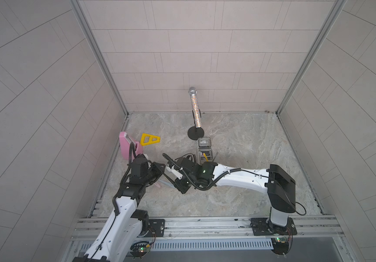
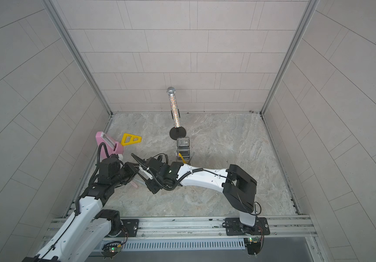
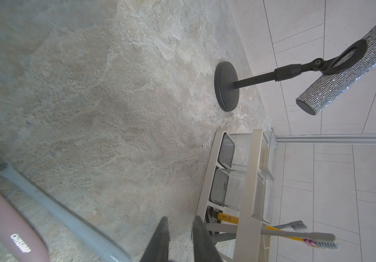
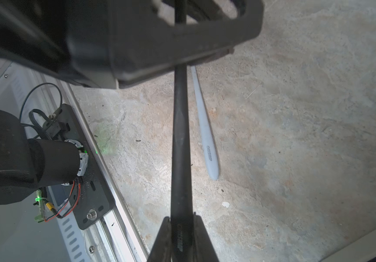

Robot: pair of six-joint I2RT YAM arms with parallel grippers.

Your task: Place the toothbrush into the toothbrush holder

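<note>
In the right wrist view, a long black toothbrush (image 4: 180,131) has its near end between the fingertips of my right gripper, which is shut on it. Its far end passes behind the dark body of the left gripper. My left gripper shows a gap between its fingers, with nothing in it. The pale toothbrush holder (image 3: 249,187) has clear cups and several brushes, one yellow (image 3: 228,218). Flat on the table lie a light-blue toothbrush (image 3: 61,214) and a pink toothbrush (image 3: 8,218).
A glittery microphone (image 1: 195,109) on a black round base (image 1: 195,133) stands behind the holder. At the far left are a pink object (image 1: 129,146) and a yellow triangular piece (image 1: 149,139). The right side of the table is open.
</note>
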